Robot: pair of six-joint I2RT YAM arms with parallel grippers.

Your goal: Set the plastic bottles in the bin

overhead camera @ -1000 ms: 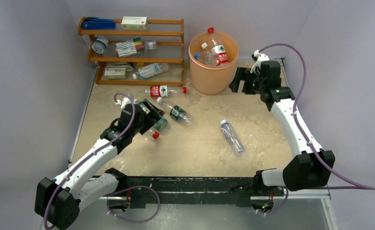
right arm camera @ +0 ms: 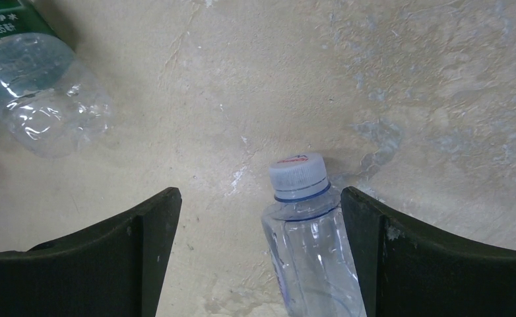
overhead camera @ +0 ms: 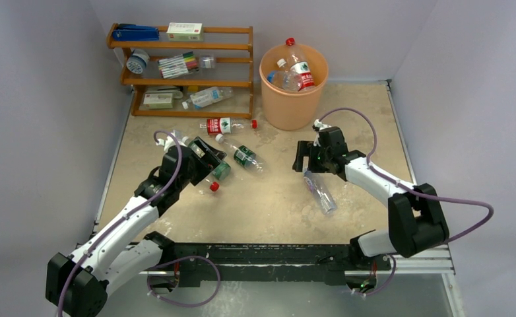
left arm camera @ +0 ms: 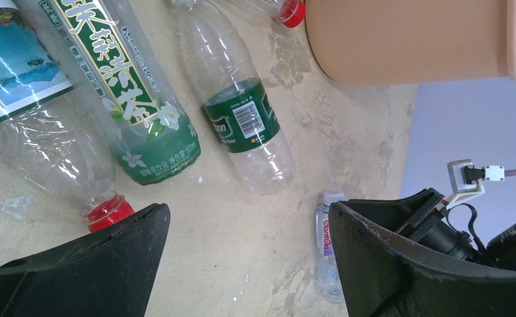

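A clear bottle with a white cap (overhead camera: 319, 193) (right arm camera: 311, 251) lies on the right of the table; my right gripper (overhead camera: 303, 153) stands open above its cap end. My left gripper (overhead camera: 210, 158) is open over a group of bottles: a green-label bottle (left arm camera: 249, 125), a green tea bottle (left arm camera: 160, 152) and a red-capped bottle (left arm camera: 51, 152). A red-label bottle (overhead camera: 219, 126) lies behind them. The peach bin (overhead camera: 288, 105) at the back holds several bottles.
A wooden shelf (overhead camera: 183, 113) at back left holds boxes, pens and a bottle (overhead camera: 206, 97). The front middle of the table is clear.
My right arm has swung from beside the bin toward the front left, down to the lone bottle's cap end. The left arm has barely moved.
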